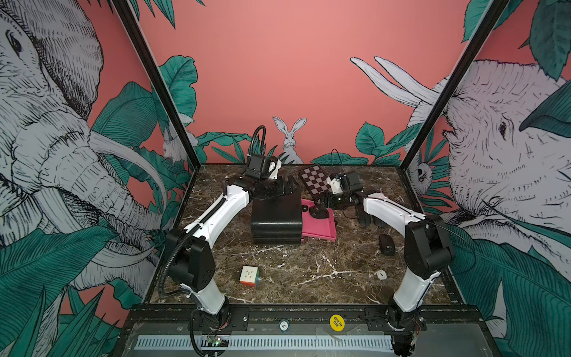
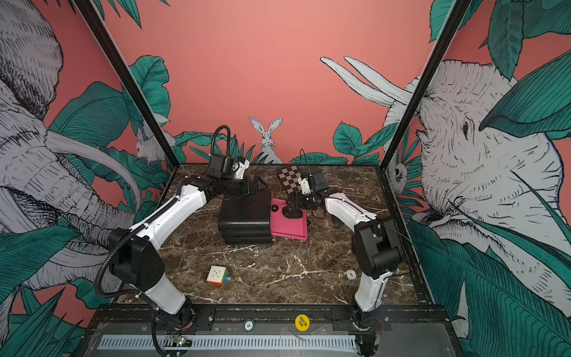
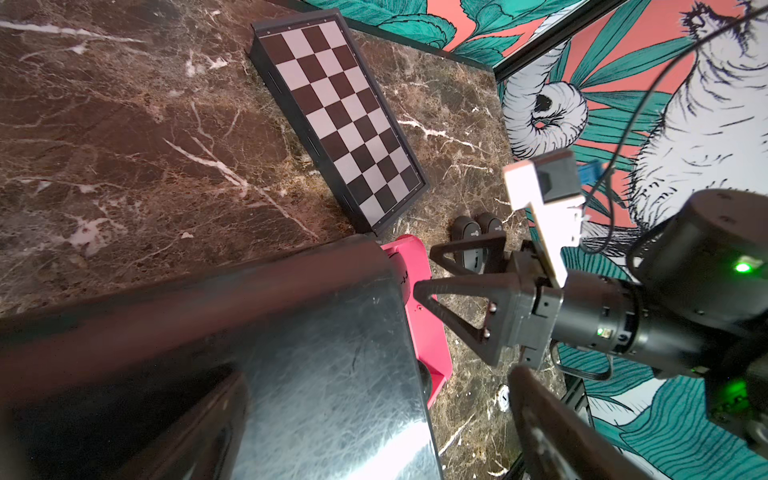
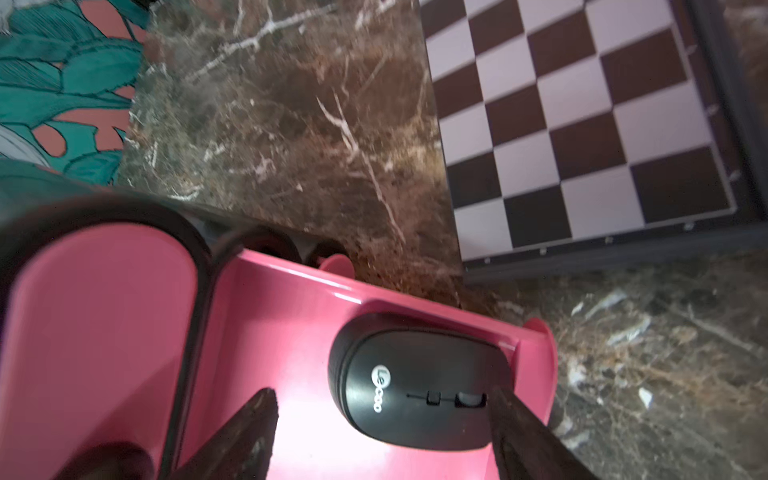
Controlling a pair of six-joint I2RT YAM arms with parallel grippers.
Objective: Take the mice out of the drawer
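Note:
A black mouse (image 4: 424, 384) with a white "Lecoo" mark lies in the pulled-out pink drawer (image 4: 240, 336), close to the drawer's far side wall. My right gripper stands open over it, one finger on either side; I see nothing gripped. In the top left view that mouse (image 1: 319, 212) shows just below the gripper. Above the black drawer unit (image 3: 320, 344), my left gripper is open, its fingers wide apart and empty. Out on the table to the right lie a black mouse (image 1: 387, 245) and a pair of dark slipper-like shoes (image 1: 364, 217), partly covered by the right arm.
Behind the drawer lies a checkered board (image 4: 560, 120), close to its far side. A puzzle cube (image 1: 249, 275) sits at the front left, and a small whitish object (image 1: 381, 275) at the front right. Between those two, the front of the table is clear.

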